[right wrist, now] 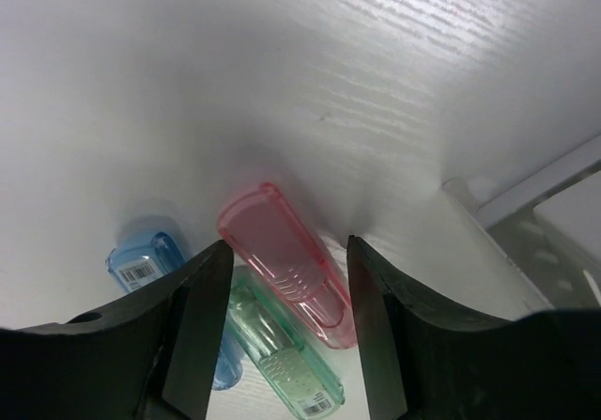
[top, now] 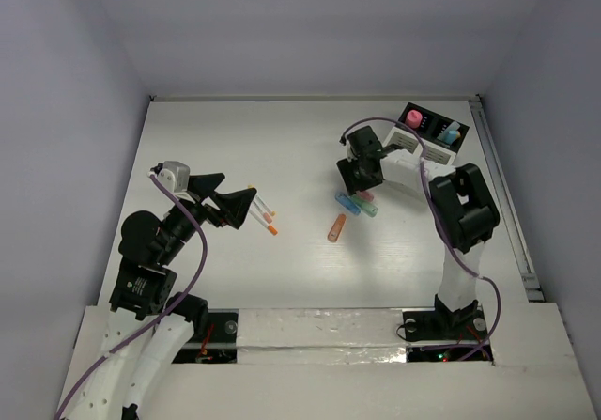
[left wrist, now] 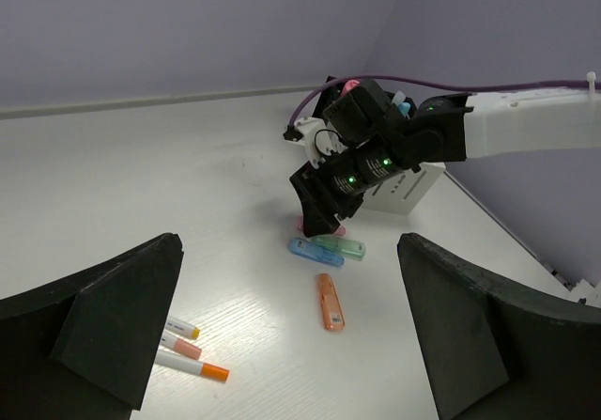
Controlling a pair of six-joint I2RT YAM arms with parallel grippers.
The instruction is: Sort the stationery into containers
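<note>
My right gripper (top: 353,178) hovers low over the highlighters, its fingers parted around the near end of a pink one (right wrist: 282,251). A green one (right wrist: 286,364) and a blue one (right wrist: 141,268) lie beside it, and an orange one (top: 336,227) sits apart. Several white markers with coloured caps (left wrist: 195,365) lie at the left. My left gripper (top: 235,204) is held open over the left side, its fingers wide in the left wrist view, nothing between them.
At the back right stand a black compartment box (top: 434,119) with pink and blue items and a white slotted holder (left wrist: 399,196), partly behind the right arm. The centre back of the table is clear.
</note>
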